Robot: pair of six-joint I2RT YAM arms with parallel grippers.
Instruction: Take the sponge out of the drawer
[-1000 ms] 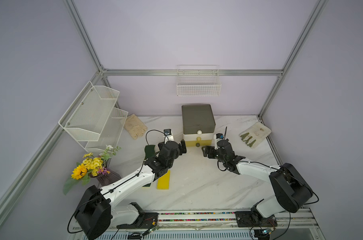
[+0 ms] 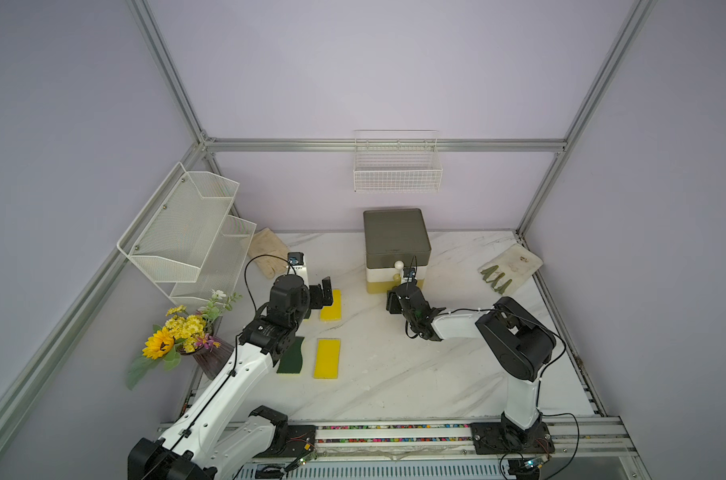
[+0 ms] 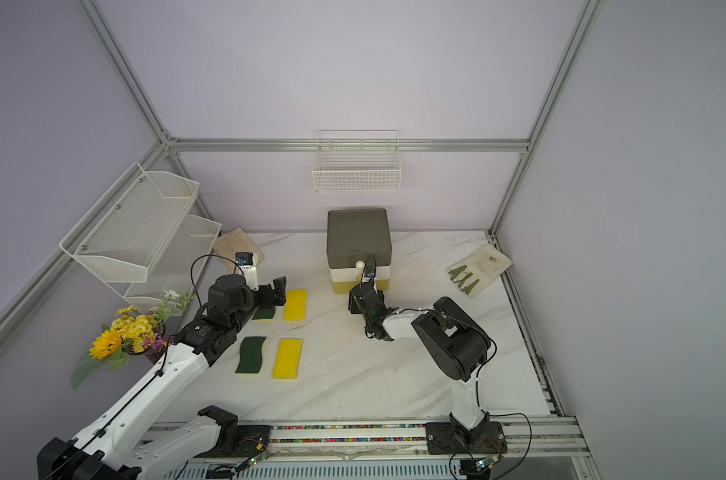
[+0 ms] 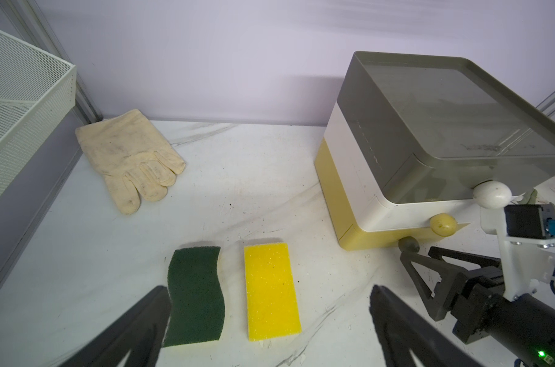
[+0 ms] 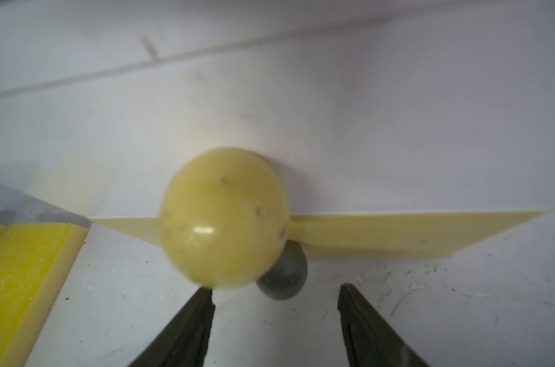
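The drawer box (image 2: 397, 233) has a grey top, a white middle and a yellow bottom level, all shut as far as shows. Its white knob (image 4: 492, 195), yellow knob (image 4: 443, 224) and dark knob (image 4: 408, 244) line its front. My right gripper is part open in front of the lowest drawer, fingertips near the dark knob and below the yellow one. Yellow sponges (image 2: 327, 358) and dark green sponges (image 3: 251, 354) lie on the table. Above them my left gripper hangs open and empty. The drawers' insides are hidden.
A beige glove (image 4: 131, 157) lies by the back wall. At the right is a pale glove with green parts (image 2: 511, 269). Flowers (image 2: 183, 336) and a white mesh rack (image 2: 191, 228) stand left. The table's front middle is clear.
My left gripper has moved left, away from the box to above the sponges. The right gripper has moved left to the front of the box, covering the lower knob from above.
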